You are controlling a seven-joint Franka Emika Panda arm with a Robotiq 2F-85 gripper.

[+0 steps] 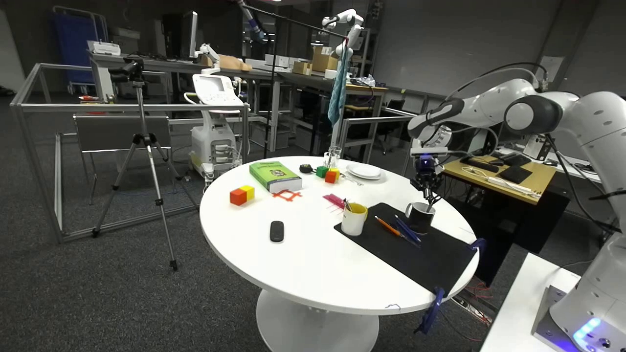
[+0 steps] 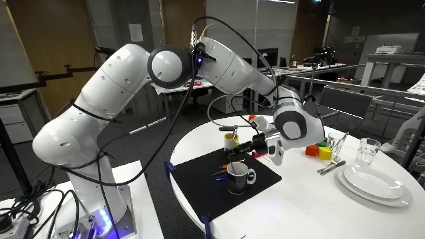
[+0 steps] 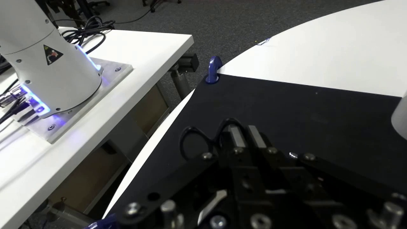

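A dark mug with a white inside [image 2: 238, 179] stands upright on the black mat [image 2: 199, 189], its handle also visible in the first exterior view. Out of its mouth leans a thin grey stick-like utensil [image 2: 231, 162], its lower end hidden inside the mug. My gripper [image 2: 228, 151] is shut on the upper part of this utensil, just above the rim. In the wrist view the fingers [image 3: 237, 136] stand close together, and the utensil's black looped handle can be made out, but not the mug. Orange and blue pens [image 1: 406, 228] lie beside the mug.
A white-and-yellow cup [image 1: 353, 220] holding a utensil stands near the mat's edge. Blue clamps [image 3: 213, 70] grip the table edge. Plates [image 2: 374, 183], glasses, blocks and a green book [image 1: 274, 176] occupy other parts of the table. Its front left is mostly clear.
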